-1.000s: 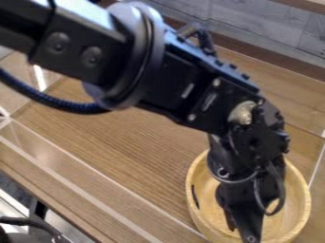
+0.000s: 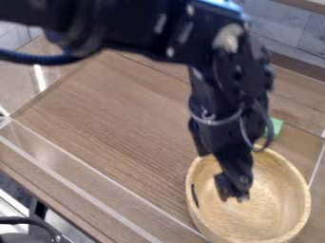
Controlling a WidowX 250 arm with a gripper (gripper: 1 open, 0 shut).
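My black gripper [image 2: 229, 166] hangs over a wooden bowl [image 2: 260, 216] at the lower right of the camera view, its fingertips slightly left of the bowl's middle. It looks open, though motion blur hides detail. No object shows between its fingers. A small green thing [image 2: 276, 128] is partly hidden behind the gripper.
The wooden tabletop [image 2: 102, 123] to the left is clear. A grey panelled wall stands at the back. The table's edge runs along the lower left, with a dark cable at the bottom left corner.
My gripper has risen out of the bowl, uncovering more of its inside and the green thing behind. The bowl stays in place.
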